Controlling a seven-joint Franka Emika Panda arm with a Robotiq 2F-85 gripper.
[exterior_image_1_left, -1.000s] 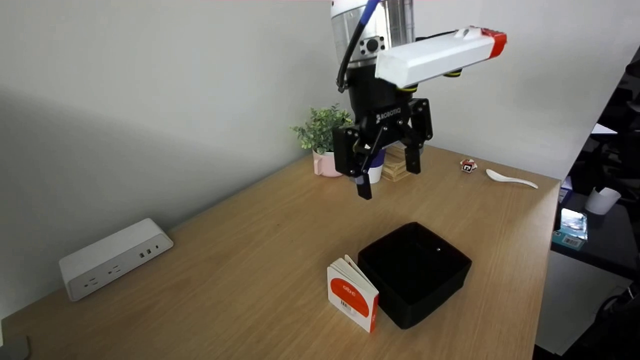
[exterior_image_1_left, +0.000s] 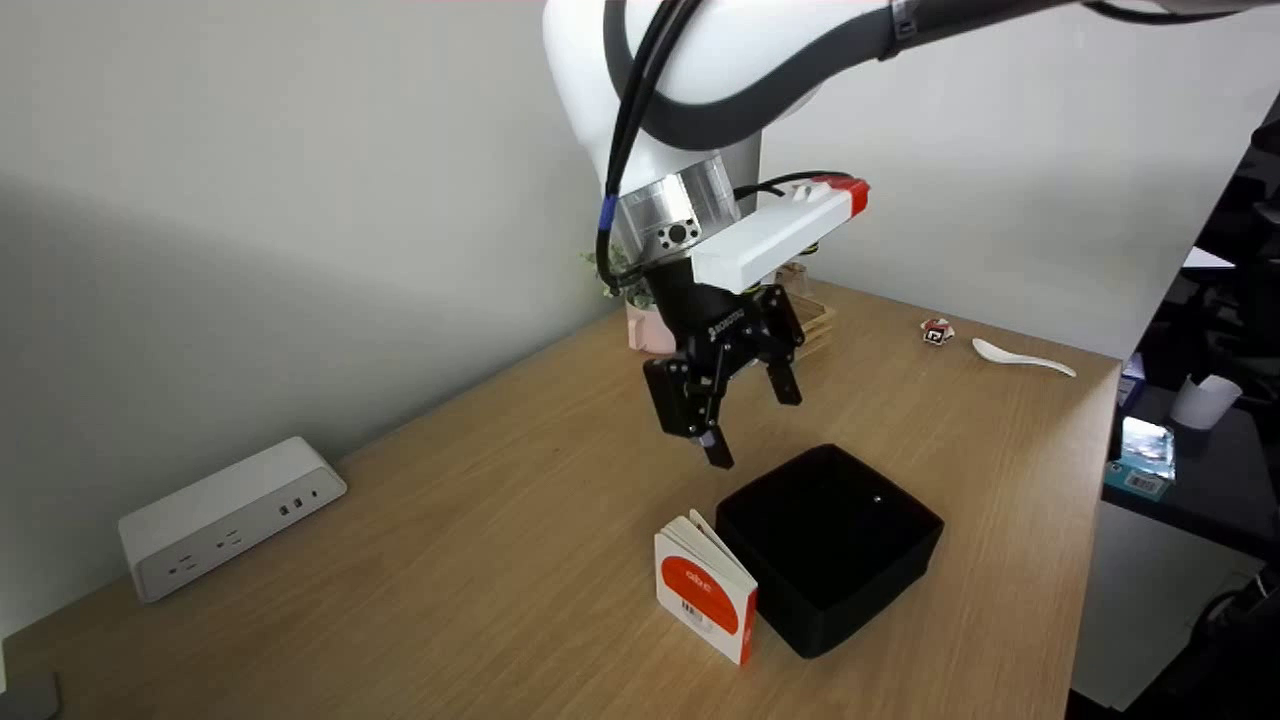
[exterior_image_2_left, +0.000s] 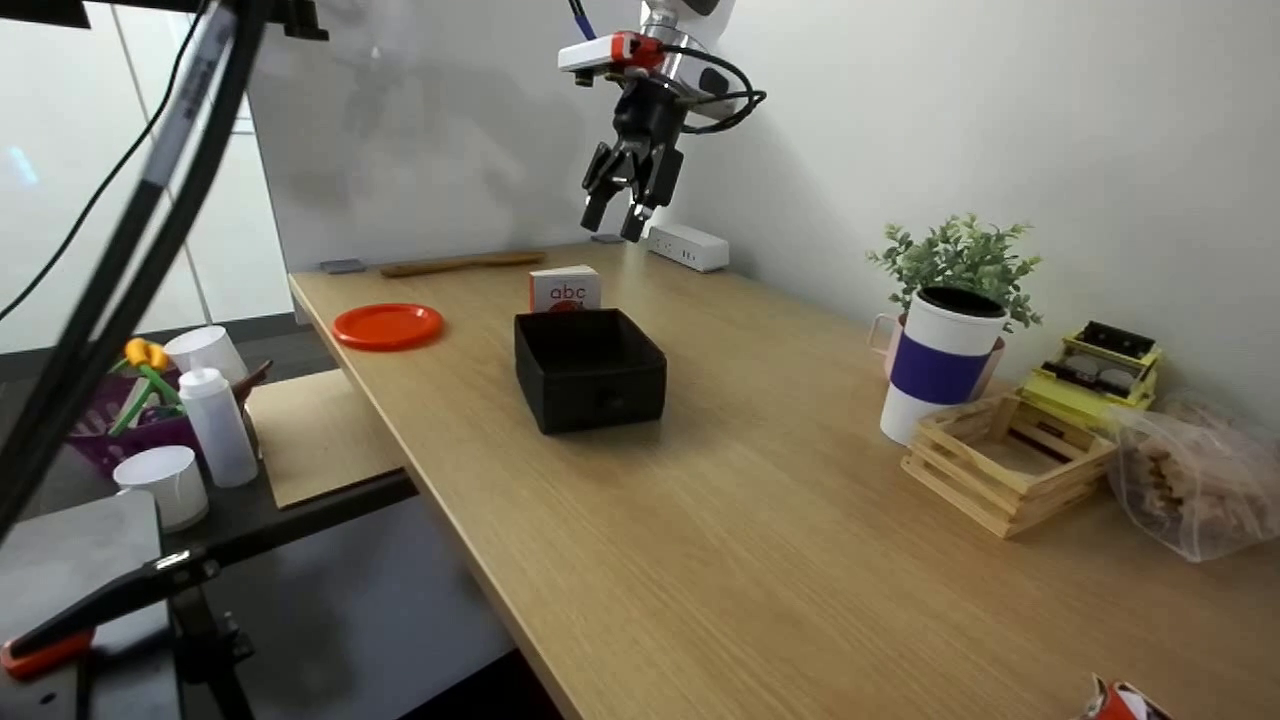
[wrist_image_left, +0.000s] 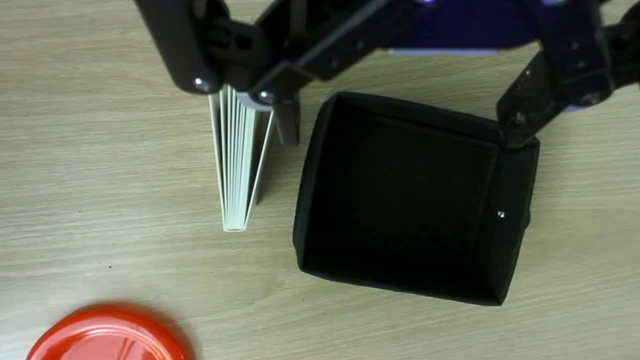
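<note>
My gripper (exterior_image_1_left: 753, 416) is open and empty, tilted above the table behind the black box (exterior_image_1_left: 828, 540). The box stands upright with its top uncovered, and its dark inside looks empty. Beside it, a small white and red book (exterior_image_1_left: 705, 588) stands on edge, its covers slightly spread. "abc" is printed on the side of the book (exterior_image_2_left: 565, 290) seen in exterior view 2. From the wrist, the box (wrist_image_left: 402, 204) lies beneath the gap between my fingers, while the left finger partly covers the upright book (wrist_image_left: 235, 174).
A red plate (exterior_image_2_left: 387, 325) lies near the table edge. Along the wall are a white power strip (exterior_image_1_left: 234, 516), a white and purple cup (exterior_image_2_left: 938, 366), a wooden crate (exterior_image_2_left: 1008, 474) and a plastic bag (exterior_image_2_left: 1200, 474). A spoon (exterior_image_1_left: 1020, 358) rests at the far end. Mid-table is clear.
In exterior view 1, my gripper has come down and leftward, nearer the box and the book, and is more tilted. It stays open. Box and book have not moved.
</note>
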